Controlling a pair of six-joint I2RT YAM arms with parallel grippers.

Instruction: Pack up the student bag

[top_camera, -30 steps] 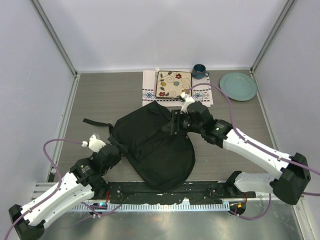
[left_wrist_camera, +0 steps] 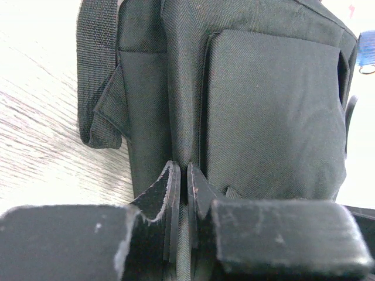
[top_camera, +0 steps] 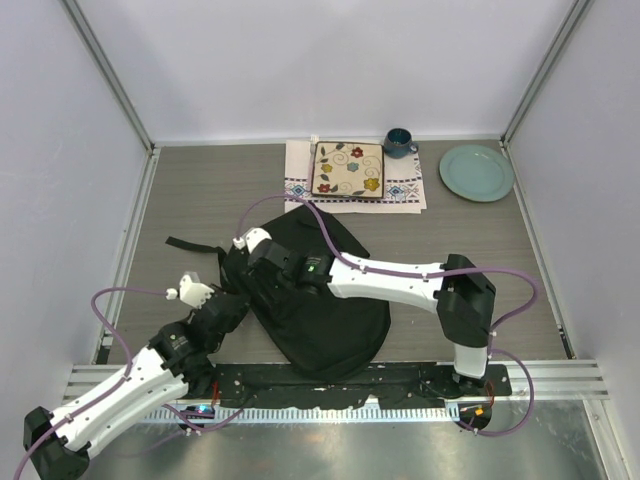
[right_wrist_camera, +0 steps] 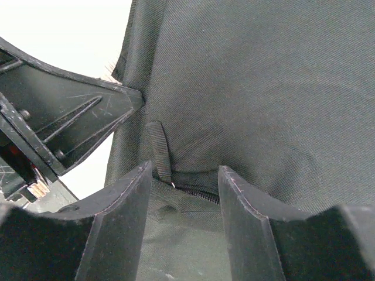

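Note:
A black bag (top_camera: 335, 325) lies flat and slanted across the table. My left gripper is shut on a fold of the bag's fabric (left_wrist_camera: 184, 88) along its left edge. Over the bag's left part, close to the left arm, my right gripper stands open with nothing held. Between and just beyond its fingers the right wrist view shows a zipper pull tab (right_wrist_camera: 159, 149) and a short stretch of zipper (right_wrist_camera: 199, 194). The left gripper's dark finger (right_wrist_camera: 76, 105) reaches in at that view's left.
A flowered board (top_camera: 347, 169) rests on a patterned cloth (top_camera: 405, 195) at the back, beside a blue mug (top_camera: 398, 142). A green plate (top_camera: 477, 172) lies at the back right. A black strap (top_camera: 195, 245) sticks out left of the bag. Bare table (top_camera: 450, 225) shows on the right.
My right arm has swept leftward across the bag, from its upper right part to near the left gripper. The left arm has barely shifted and keeps its grip. The bag looks unmoved.

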